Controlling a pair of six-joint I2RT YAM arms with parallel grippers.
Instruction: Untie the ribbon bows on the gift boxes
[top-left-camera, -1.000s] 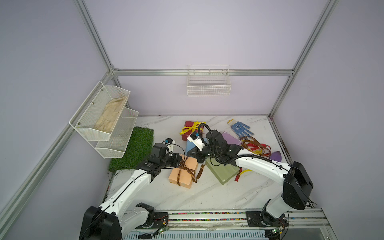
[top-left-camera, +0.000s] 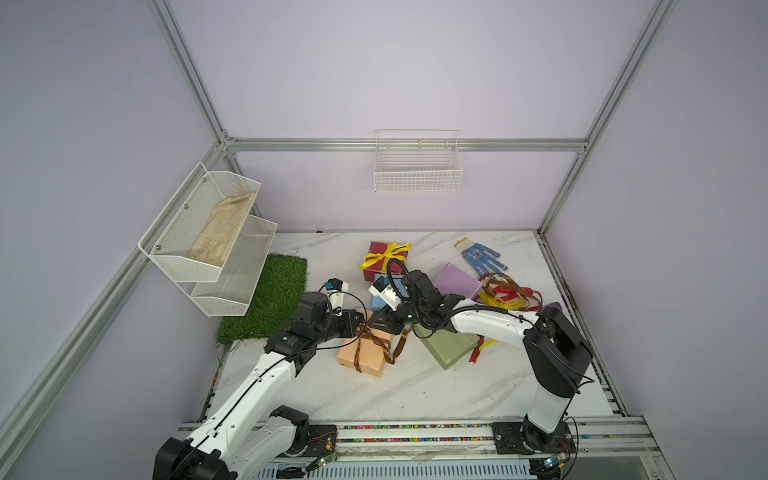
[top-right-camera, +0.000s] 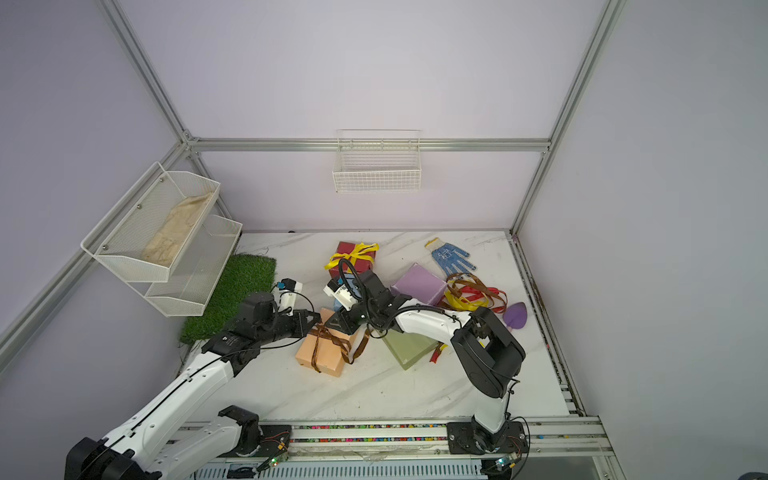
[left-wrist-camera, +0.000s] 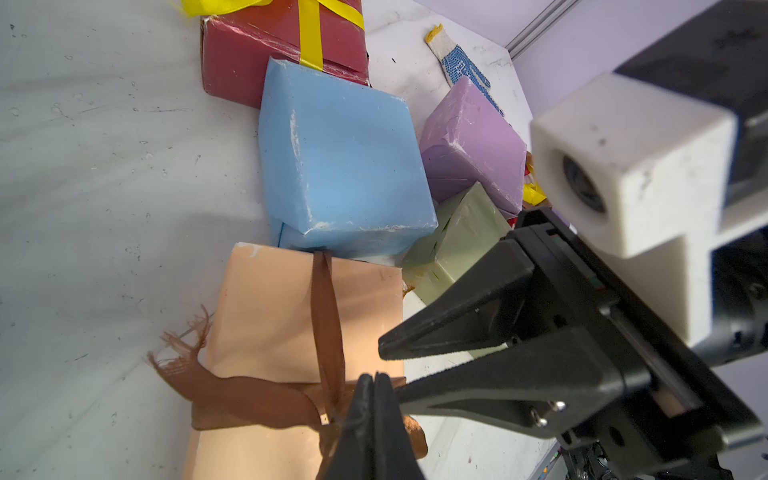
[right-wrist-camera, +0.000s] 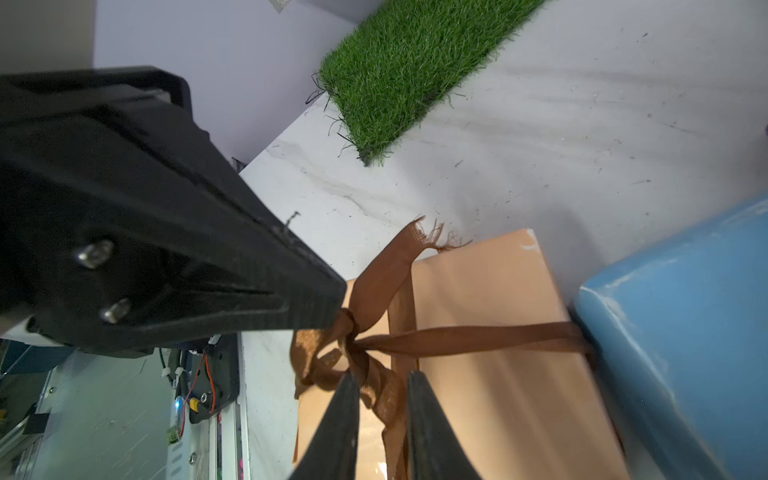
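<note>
The peach gift box (top-left-camera: 369, 357) is tied with a brown ribbon (left-wrist-camera: 328, 332), knotted near the middle of its top. Over the knot, my left gripper is shut; the ribbon lies right at its tips, but whether any is pinched cannot be told. From the right, my right gripper reaches over the same box, its fingers parted and the gap empty. Its tips are close beside the left gripper. One frayed ribbon tail (right-wrist-camera: 392, 268) sticks out past the box edge. At the back, the dark red box (top-left-camera: 381, 254) wears a yellow bow (top-left-camera: 387, 257).
A blue box (left-wrist-camera: 348, 152) touches the peach box's far side. Green (top-left-camera: 448, 349) and purple (top-left-camera: 456, 281) boxes stand right, without bows. Loose ribbons (top-left-camera: 512, 294) and a glove (top-left-camera: 482, 257) lie farther right. Grass mat (top-left-camera: 276, 284) is left; the front table is clear.
My right gripper has moved left and lower, toward the knot and my left gripper. The left gripper has shifted only slightly. The boxes stay in place.
</note>
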